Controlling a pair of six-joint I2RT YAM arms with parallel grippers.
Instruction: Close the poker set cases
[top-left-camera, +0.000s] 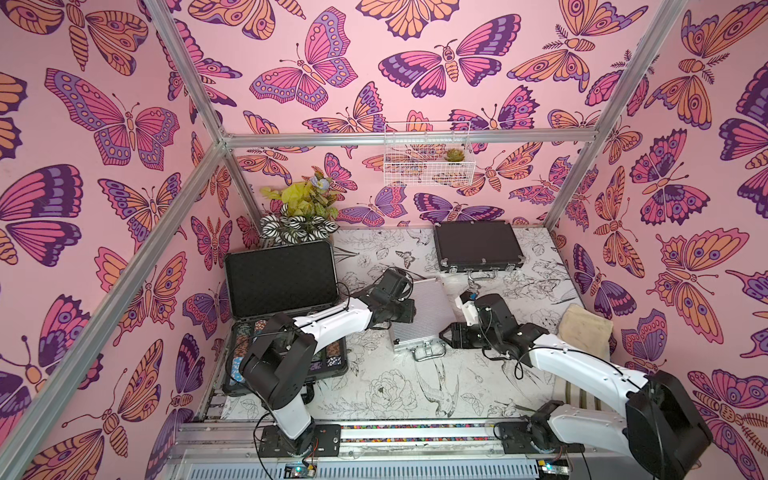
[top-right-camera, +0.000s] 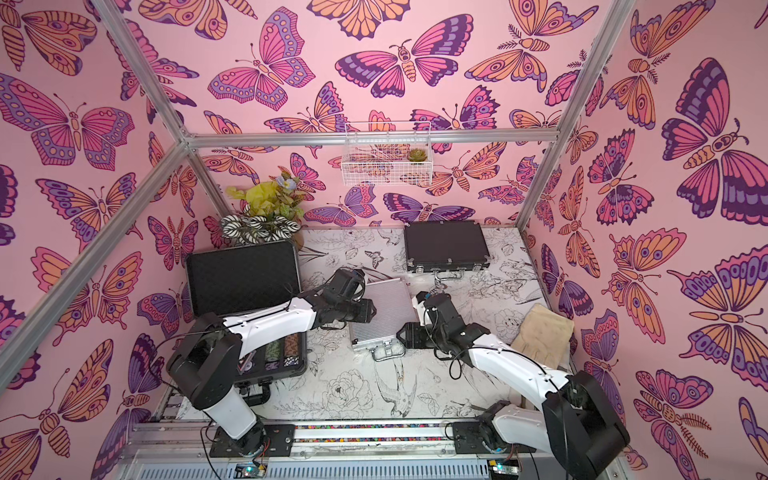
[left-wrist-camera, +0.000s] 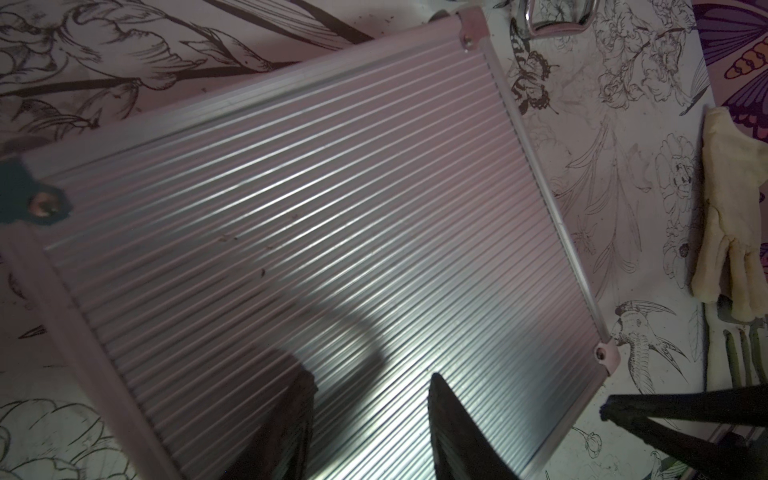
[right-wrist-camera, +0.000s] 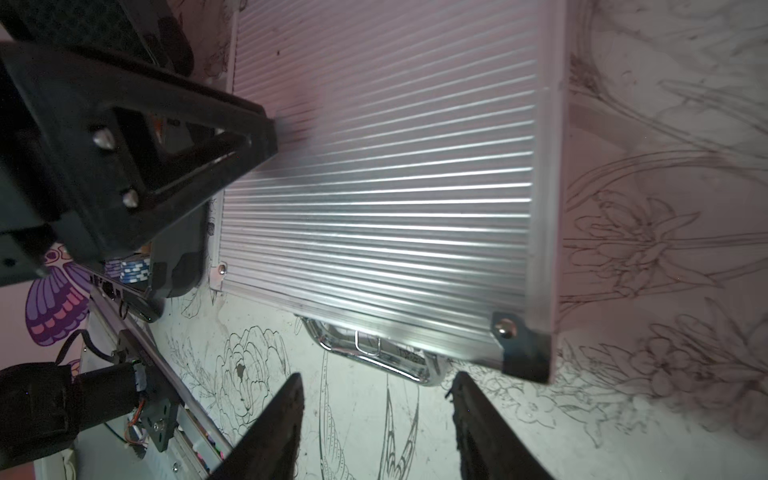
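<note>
The silver ribbed case (top-left-camera: 432, 302) lies with its lid down in the middle of the table, its handle (top-left-camera: 429, 351) facing front. Over its lid, my left gripper stands part open, with nothing between its fingers. My right gripper is at the case's front right corner, likewise parted and empty, with the handle in view just beyond its fingers. At the left, a black case (top-left-camera: 281, 278) stands with its lid up and poker chips inside; my left arm hides part of it. A shut black case (top-left-camera: 478, 244) lies at the back right.
A beige glove (top-left-camera: 585, 329) lies on the right, over a striped cloth. A potted plant (top-left-camera: 301, 209) stands at the back left, behind the open case. Bare tabletop (top-left-camera: 400, 396) lies in front of the silver case.
</note>
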